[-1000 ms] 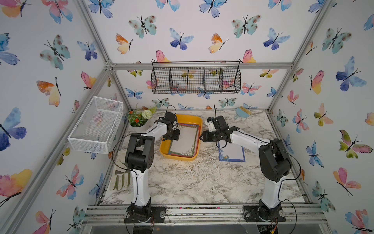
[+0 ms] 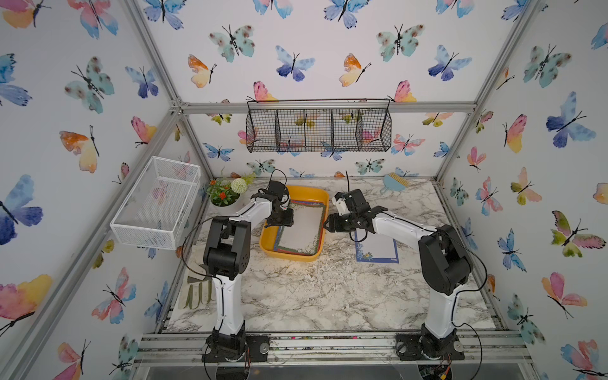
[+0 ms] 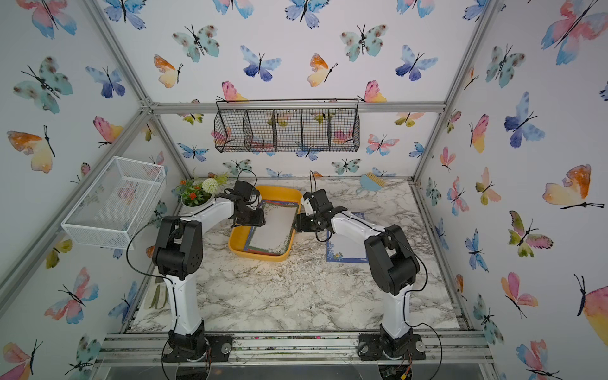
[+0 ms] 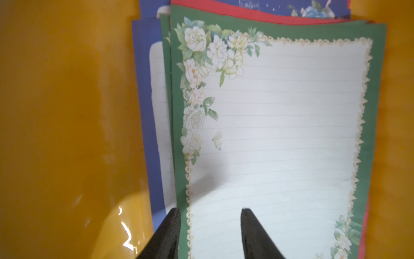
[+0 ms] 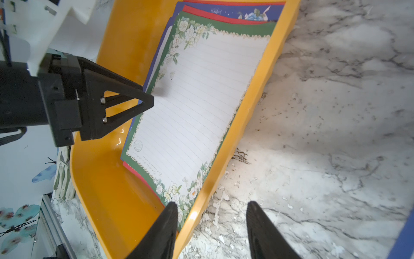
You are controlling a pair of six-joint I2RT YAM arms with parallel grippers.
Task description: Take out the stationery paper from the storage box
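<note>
Layered stationery paper [image 4: 280, 129] with green, red and blue borders lies inside the yellow storage box [image 2: 269, 243]. My left gripper hangs over the paper's left part, fingers apart with no paper visibly held between them. My right gripper is open just outside the box's right rim [image 5: 241, 120], its fingertips pointing down at the rim and the marble beside it. A blue-bordered sheet [image 2: 376, 252] lies on the table to the right, partly under my right arm.
A white mesh basket [image 2: 155, 209] and a flower pot [image 2: 224, 193] stand at the left. A wire basket [image 2: 318, 129] hangs at the back. Green-and-white items [image 2: 196, 291] lie front left. The front middle of the table is clear.
Both grippers have shifted very slightly; the box and papers look unmoved.
</note>
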